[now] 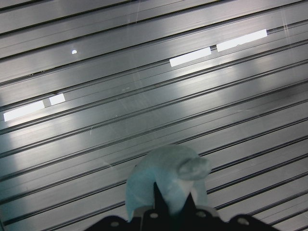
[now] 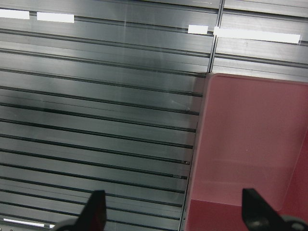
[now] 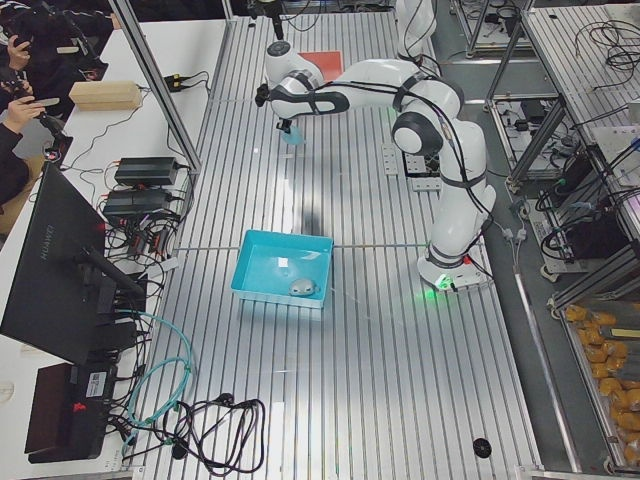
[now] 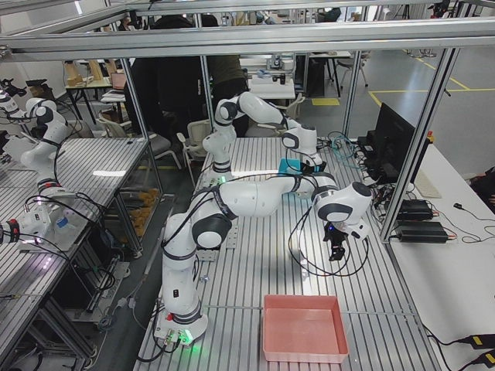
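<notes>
My left gripper [image 3: 285, 126] is shut on a light blue soft toy [image 1: 166, 173], held above the bare slatted table between the two bins. In the left wrist view the toy fills the lower middle. A blue bin [image 3: 282, 246] holds a small pale grey-blue toy [image 3: 303, 287]. The red bin [image 4: 304, 348] sits at the far end, partly hidden behind the left arm in the camera left view. My right gripper [image 4: 336, 251] hangs over the table beside the red bin, open and empty in the right wrist view.
Cables, black boxes and a monitor [image 3: 55, 265] line the side desk. A white slotted plate [image 3: 391, 160] lies near the arm's side of the table. Coiled cables lie at the near left corner. The middle of the table is clear.
</notes>
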